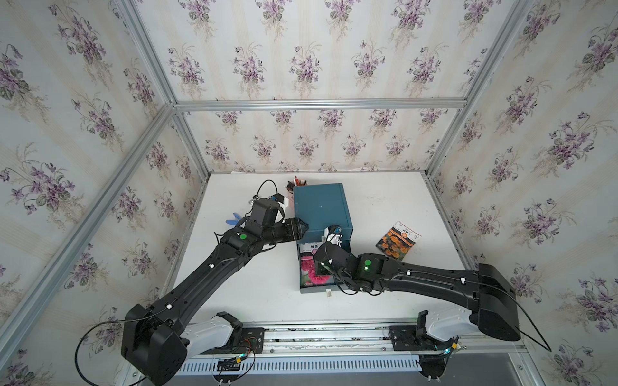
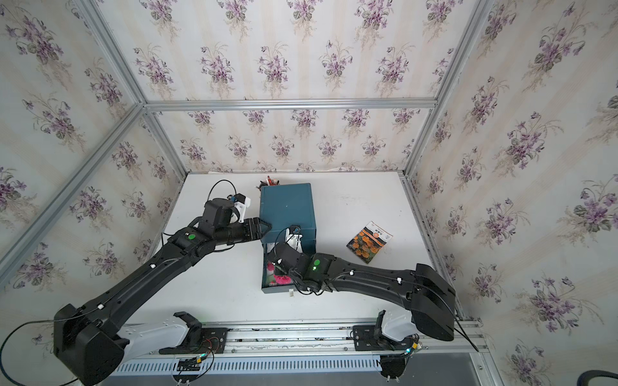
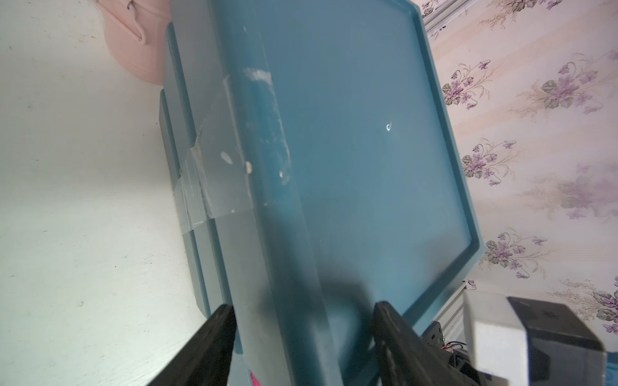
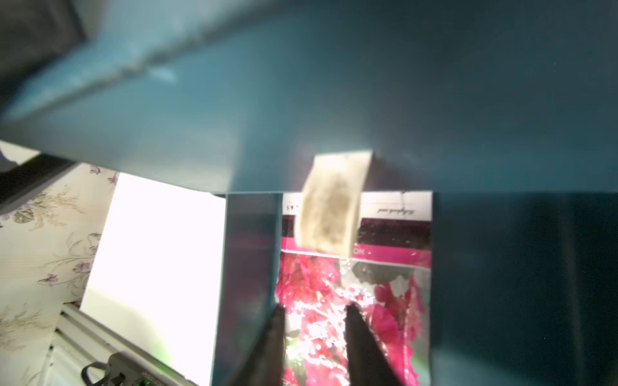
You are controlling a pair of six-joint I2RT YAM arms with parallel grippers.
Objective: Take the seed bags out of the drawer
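A teal drawer unit [image 1: 320,206] has its lower drawer [image 1: 302,286] pulled out, a pink-flowered seed bag [image 4: 386,321] lying inside. My left gripper is open, straddling the unit's upper left front edge. My right gripper, blurred, is over the pink bag inside the drawer, its fingertips parted with no bag visibly gripped. An orange-flowered seed bag [image 1: 396,241] lies on the table right of the unit.
A pink container [image 3: 135,35] stands behind the unit, and a blue object [image 1: 233,220] lies left of it, partly behind my left arm. The white table [image 1: 379,196] is clear at back right.
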